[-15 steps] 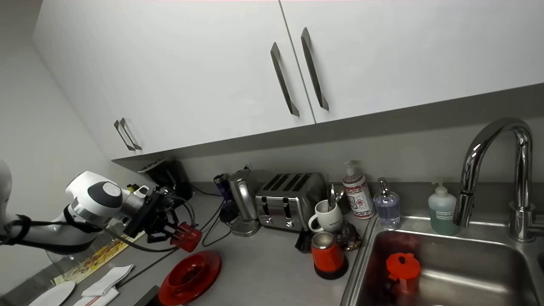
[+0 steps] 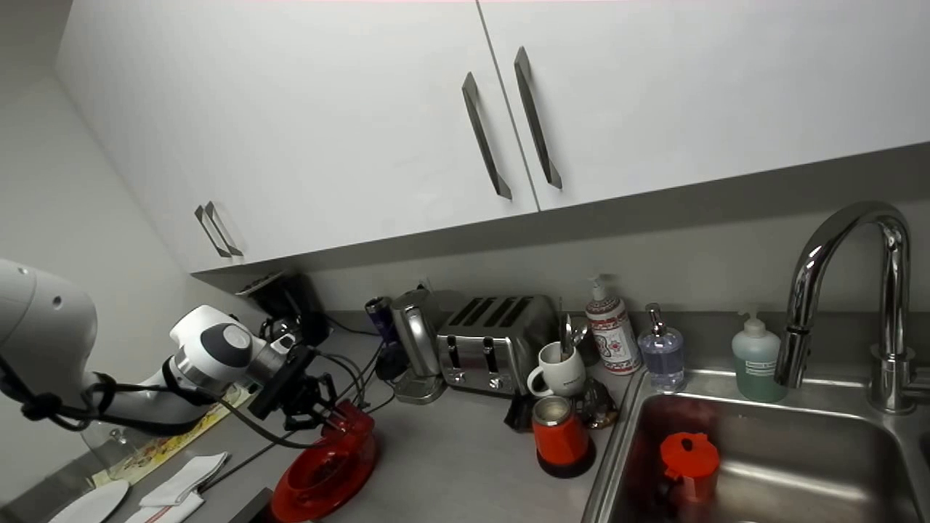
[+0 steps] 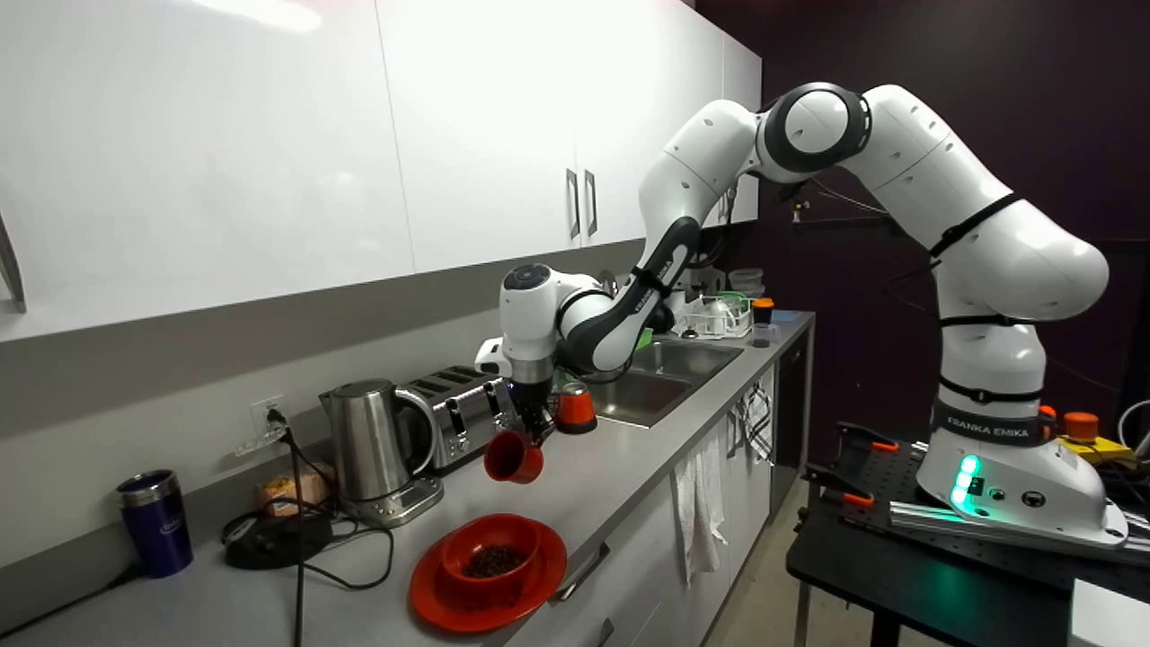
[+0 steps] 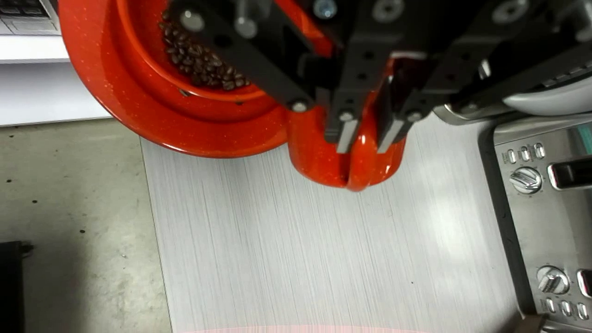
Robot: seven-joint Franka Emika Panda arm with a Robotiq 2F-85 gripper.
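My gripper is shut on the handle of a red mug (image 4: 316,158), one finger on each side of it. In exterior view 2 the mug (image 3: 513,458) hangs tilted above the counter, its mouth facing that camera. No contents can be made out inside it. Close to it, a red bowl (image 3: 457,552) with dark coffee beans (image 3: 493,561) sits on a red plate (image 3: 552,566). The wrist view shows the mug beside the plate (image 4: 205,133), with the arm's linkage hiding part of the bowl. The mug overlaps the plate's far edge in exterior view 1.
A silver toaster (image 2: 492,349) and a kettle (image 3: 368,442) line the wall. To the right stand a red-and-black pot base (image 2: 560,440), a white cup (image 2: 558,370) and the sink, holding a red pot top (image 2: 690,471). Counter between plate and pot base is clear.
In exterior view 1, the arm has carried the mug rightward and slightly down, from just above the plate's far edge to overlapping it. The mug's tilt has changed; the plate stays put.
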